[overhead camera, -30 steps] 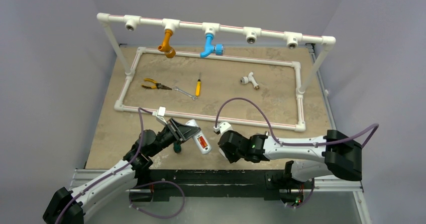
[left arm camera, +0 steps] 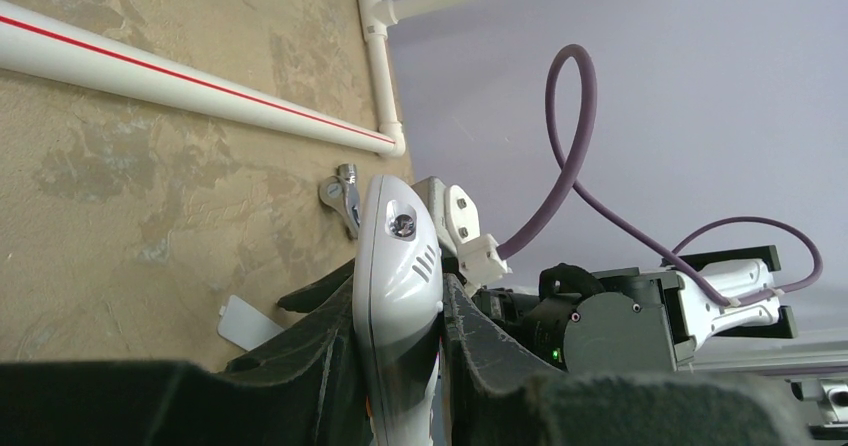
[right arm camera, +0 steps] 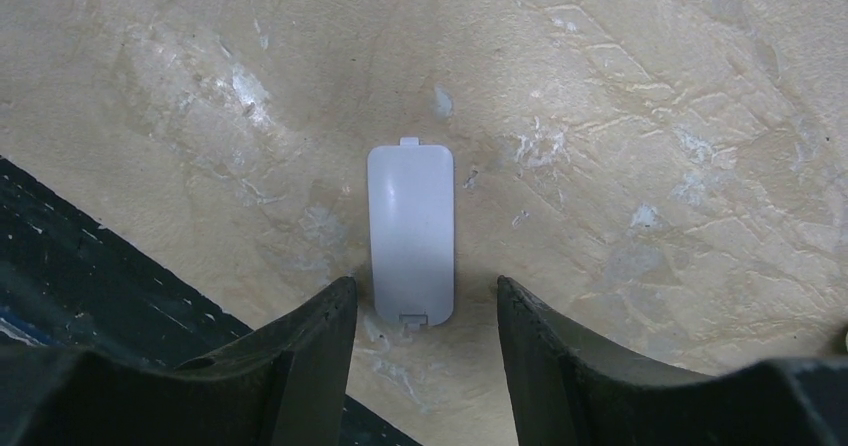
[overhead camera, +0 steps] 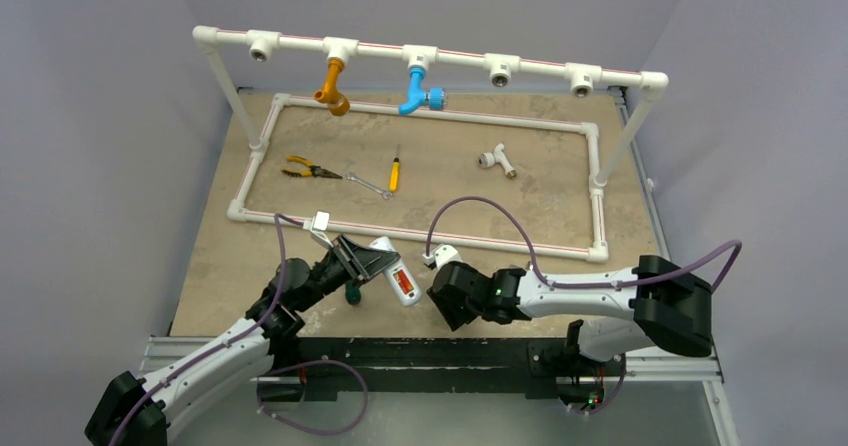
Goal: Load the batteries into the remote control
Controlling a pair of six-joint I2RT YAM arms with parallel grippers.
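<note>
My left gripper is shut on the white remote control (left arm camera: 400,256), whose battery bay faces up in the top view with red inside. My right gripper is open over the white battery cover (right arm camera: 411,228), which lies flat on the board between and just beyond the fingertips. In the left wrist view the cover (left arm camera: 247,322) lies below and left of the remote. In the top view the right gripper (overhead camera: 447,318) hangs low, just right of the remote (overhead camera: 405,284).
A white pipe frame (overhead camera: 462,241) runs behind both arms. Pliers (overhead camera: 312,169), a wrench (overhead camera: 367,184), a yellow screwdriver (overhead camera: 395,174) and a white fitting (overhead camera: 497,161) lie inside it. A green object (overhead camera: 353,293) lies beside the left arm.
My right arm has shifted slightly left toward the remote. My left arm and the remote have not moved.
</note>
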